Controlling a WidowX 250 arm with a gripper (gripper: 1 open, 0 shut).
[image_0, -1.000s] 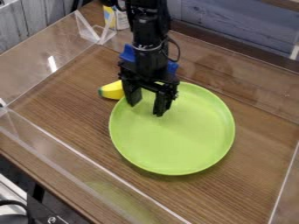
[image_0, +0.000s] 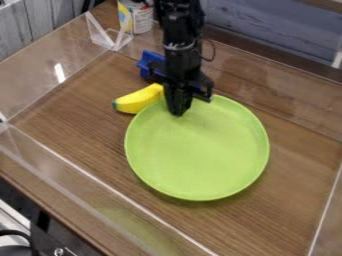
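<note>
My black gripper (image_0: 179, 92) reaches down from the top centre over the back rim of a large green plate (image_0: 197, 156). It is shut; nothing shows between its fingers, though their tips are dark and hard to make out. A yellow banana-like object (image_0: 136, 100) lies just left of the gripper, beside the plate's back-left rim. Behind the gripper sits a blue object (image_0: 151, 63), partly hidden by the arm.
A white and yellow container (image_0: 135, 18) and a clear plastic piece (image_0: 107, 30) stand at the back left. The wooden surface (image_0: 67, 120) is clear at left and right, with raised edges around it.
The gripper has drawn together and shifted slightly up and back, uncovering more of the plate and the yellow object. The plate has stayed in place.
</note>
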